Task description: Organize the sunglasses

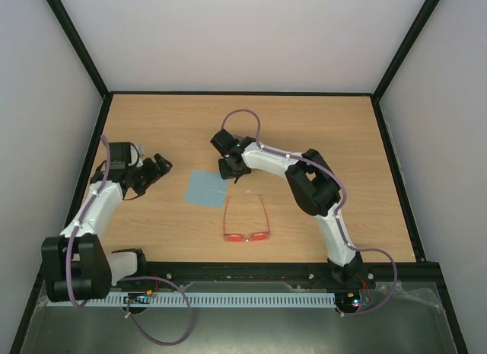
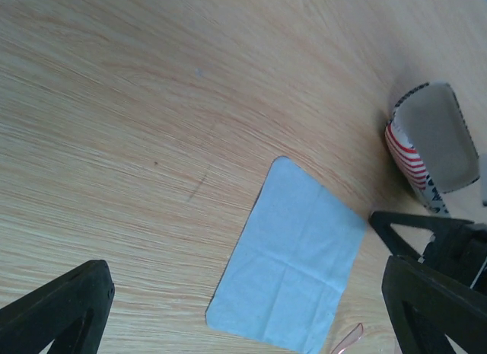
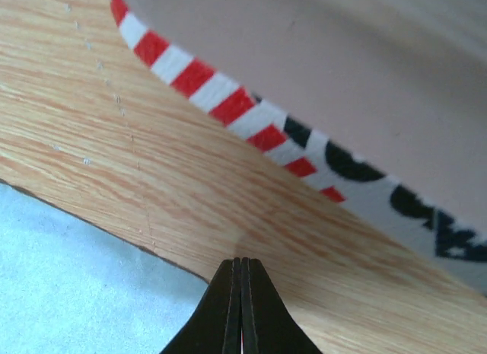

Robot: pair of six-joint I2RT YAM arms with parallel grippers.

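Observation:
The light blue cloth [image 1: 204,190] lies flat at the middle of the table. Just right of it are the red sunglasses [image 1: 257,236], lenses toward the front and arms unfolded toward the back. A glasses case [image 2: 441,137] with a striped outside stands behind the cloth, its open end showing; in the top view my right arm largely covers it. My right gripper is shut with nothing between its fingers, right at the cloth's corner, which lies outside them. Over the left side, my left gripper hangs wide open and empty, above the table.
The case's striped rim [image 3: 221,95] looms close beyond my right fingertips. My right arm [image 1: 266,160] stretches across the centre from the front right. Bare table [image 1: 335,125] lies at the back and right; my left arm takes up much of the left strip.

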